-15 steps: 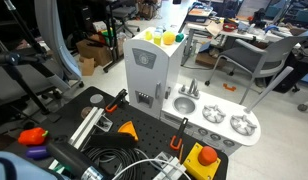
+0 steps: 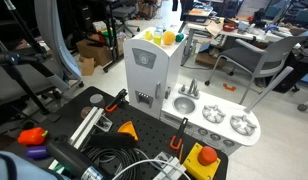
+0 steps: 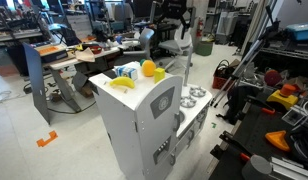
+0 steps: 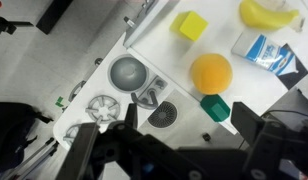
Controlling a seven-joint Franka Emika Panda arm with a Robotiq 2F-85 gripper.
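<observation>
My gripper is open, its two dark fingers spread apart with nothing held between them. It hangs above the white toy kitchen's tall cabinet (image 3: 122, 110). On the cabinet top, in the wrist view, lie a yellow block (image 4: 189, 25), an orange round object (image 4: 211, 73), a dark green block (image 4: 215, 107), a white and blue container (image 4: 262, 50) and a yellow banana (image 4: 266, 15). The green block is nearest the gap between the fingers, apart from them. In exterior view 1, only the gripper's dark tip (image 2: 175, 5) shows at the top edge.
Beside the cabinet, the low counter holds a sink (image 2: 184, 104) with a faucet and several burners (image 2: 243, 124). A black work table (image 2: 124, 155) in front carries tools, cables and a red button on a yellow box (image 2: 205, 158). Chairs stand behind.
The objects on the cabinet look unmoved.
</observation>
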